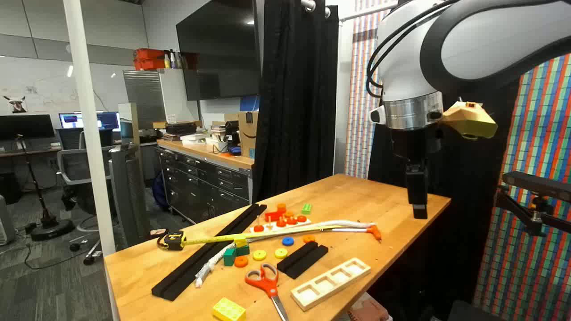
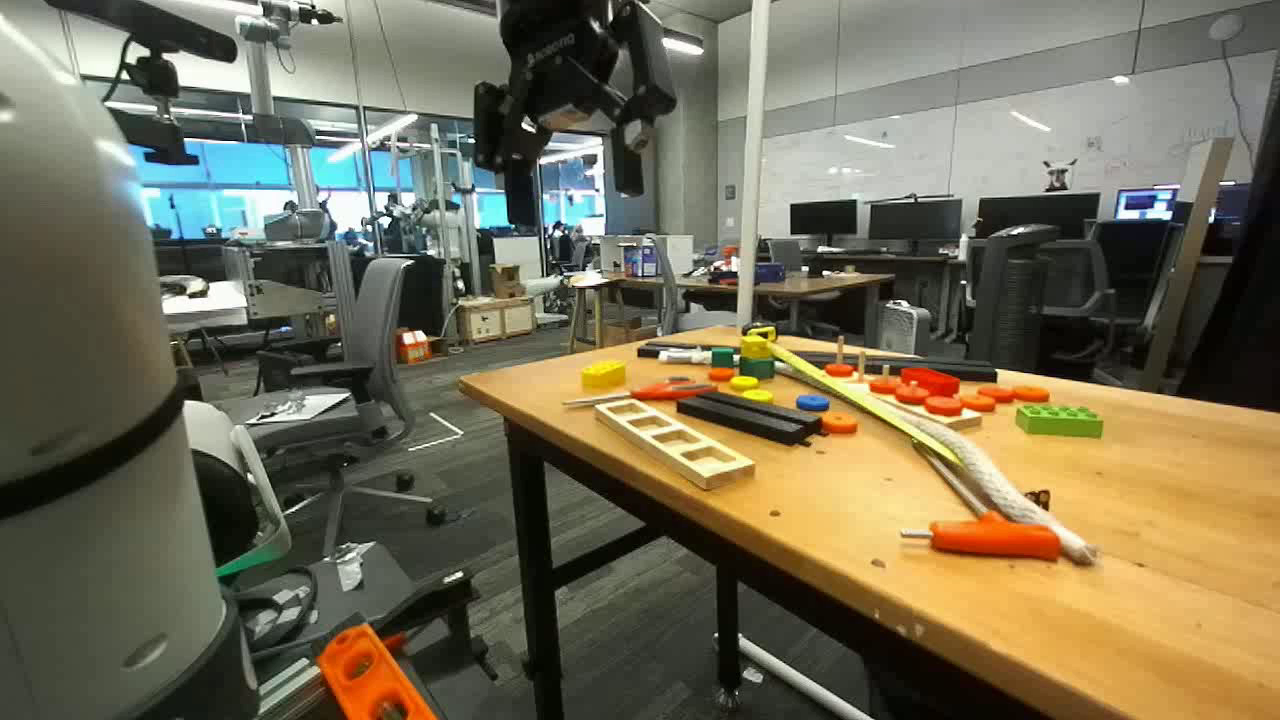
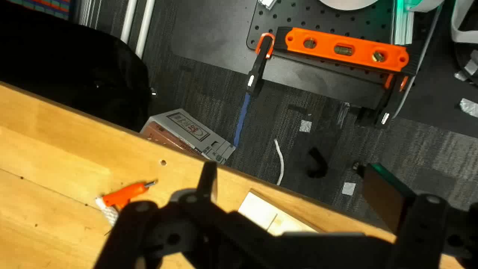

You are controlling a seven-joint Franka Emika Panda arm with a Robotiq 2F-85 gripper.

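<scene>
My gripper (image 2: 576,198) hangs open in the air above the near side of the table, nothing between its fingers. In the wrist view its dark fingers (image 3: 207,181) stand wide apart over the table edge. Below lies a pale wooden tray (image 1: 330,283) with several square compartments, which look empty. Beside it are a black grooved block (image 1: 302,259) and orange-handled scissors (image 1: 266,282). Yellow, blue and orange rings lie loose, among them a blue ring (image 1: 287,241). Red rings sit around a pegged board (image 2: 942,414).
A yellow tape measure (image 1: 172,240) has its blade stretched across the table beside a white rope (image 2: 1002,486). An orange-handled tool (image 2: 996,538) lies near the edge. Blocks, green (image 2: 1059,420) and yellow (image 1: 229,309), stand apart. The table's right end is mostly clear.
</scene>
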